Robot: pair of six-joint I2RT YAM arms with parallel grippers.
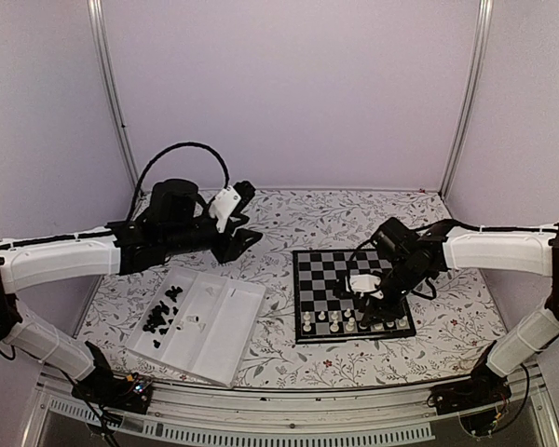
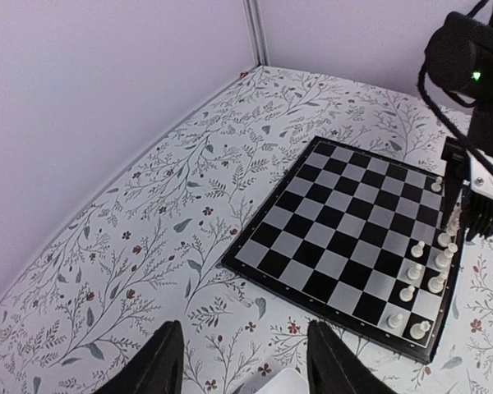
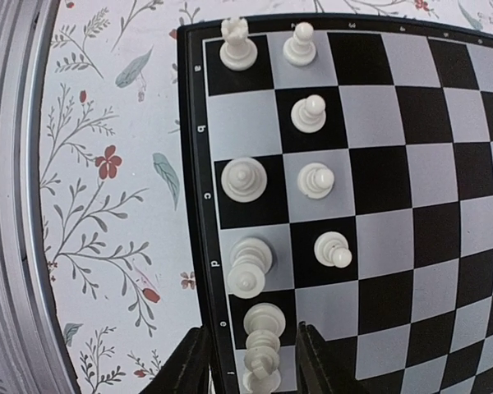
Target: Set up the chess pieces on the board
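Observation:
White pieces stand along the near two rows of the black-and-grey chessboard (image 1: 328, 264). In the right wrist view a rook (image 3: 238, 51) occupies the corner, with several pawns (image 3: 315, 180) in the second row. My right gripper is over the near row, its fingers (image 3: 191, 361) apart on either side of a white piece (image 3: 263, 359), with a gap showing to each side. My left gripper (image 1: 245, 240) hangs open and empty between tray and board; its fingers (image 2: 166, 357) are wide apart in the left wrist view.
A white divided tray (image 1: 225, 326) lies at the left, with many black pieces (image 1: 156, 318) in its left compartment and a few white ones (image 1: 192, 322) in the middle. The board's far rows and the table behind are clear.

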